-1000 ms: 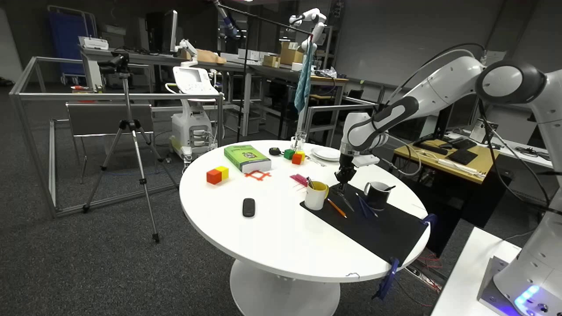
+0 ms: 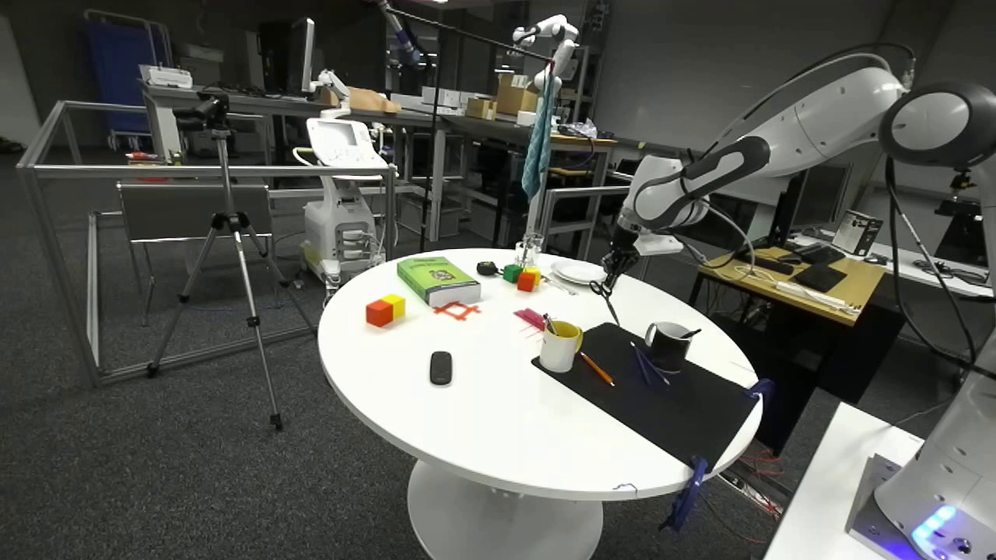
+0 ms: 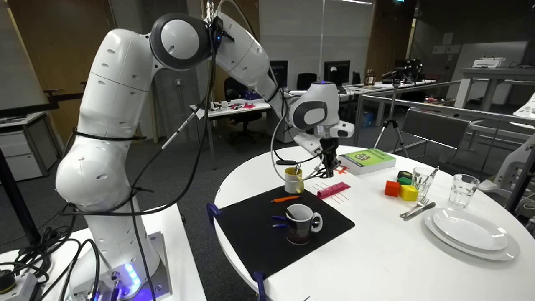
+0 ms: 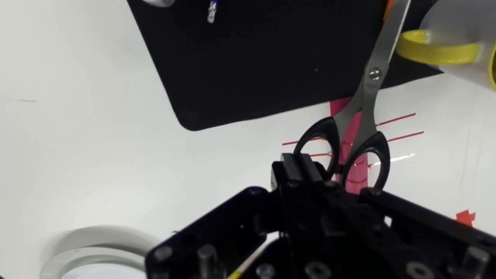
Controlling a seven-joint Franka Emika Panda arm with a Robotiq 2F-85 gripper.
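Grey scissors (image 4: 368,88) with black handles hang from my gripper, which is shut on one of the handle loops. In the wrist view the blades point up and away, past the yellow handle of the white mug (image 4: 458,28). Seen from exterior view 1, the gripper (image 2: 611,264) holds the scissors (image 2: 604,297) above the table, clear of the black mat (image 2: 654,401). Below the scissors in the wrist view lies a pink strip (image 4: 357,174) with thin red lines. The black mug (image 2: 668,347) stands on the mat.
An orange pencil (image 2: 597,369) and blue pens (image 2: 644,365) lie on the mat. White plates (image 3: 469,230), cutlery (image 3: 419,209), glasses (image 3: 462,190), coloured blocks (image 3: 401,190) and a green book (image 3: 367,160) occupy the rest of the table. A flat black object (image 2: 440,368) has free room around it.
One second ago the gripper and scissors were low over the mat. They have since risen and moved slightly toward the plates' side; the mugs and pens have not moved.
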